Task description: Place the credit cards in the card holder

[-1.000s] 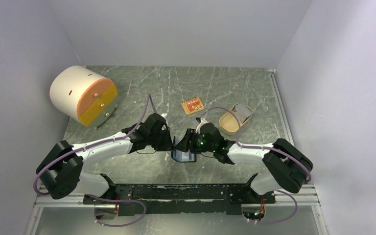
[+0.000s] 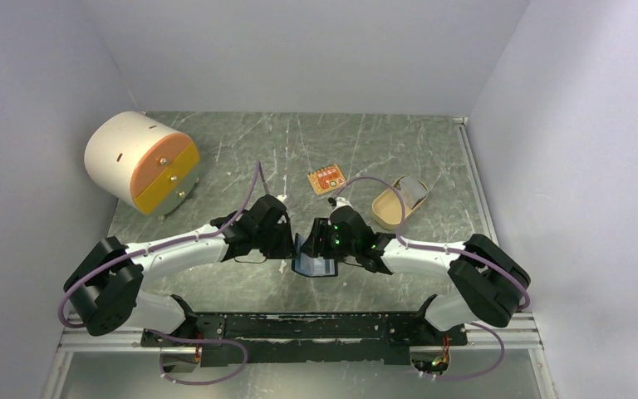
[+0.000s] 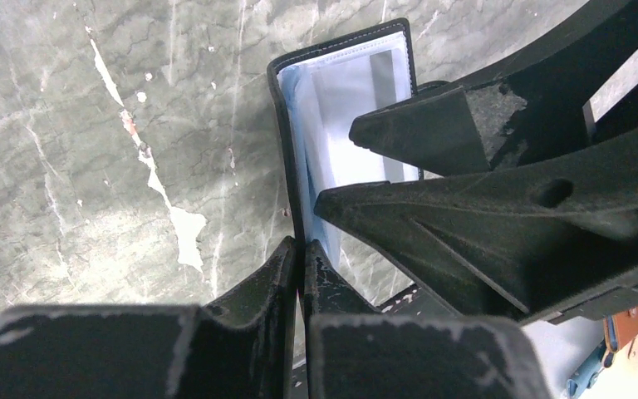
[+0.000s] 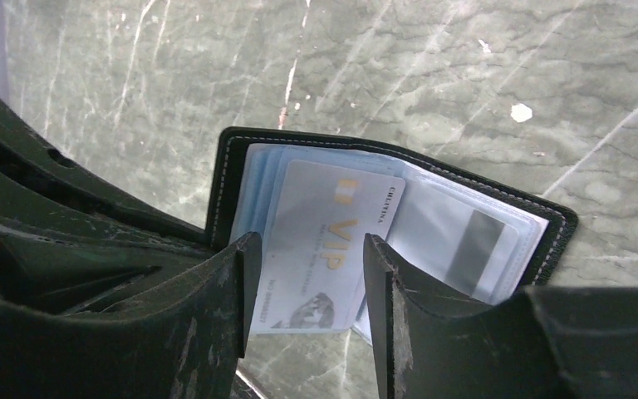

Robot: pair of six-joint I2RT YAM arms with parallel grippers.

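The card holder (image 2: 316, 267), black with stitched edges and milky plastic sleeves, stands partly open on the table's near side. My left gripper is shut on its upright black cover edge. In the right wrist view a pale VIP card (image 4: 332, 241) lies flat along the left sleeve of the holder (image 4: 548, 249), looking hazy as if behind plastic. Whether it is fully inside I cannot tell. Over that card my right gripper is open, its fingertips apart with nothing gripped. In the left wrist view, the right fingers (image 3: 415, 133) hide part of the sleeves.
A beige tray (image 2: 387, 210) with a grey compartment sits to the right. Behind the arms lies an orange notepad (image 2: 326, 179). A rounded drawer box (image 2: 137, 158) occupies the left back. Between these the tabletop is mostly bare.
Since a second ago, the left gripper and the holder have shifted very slightly to the right. The right gripper has moved a little to the left over the holder.
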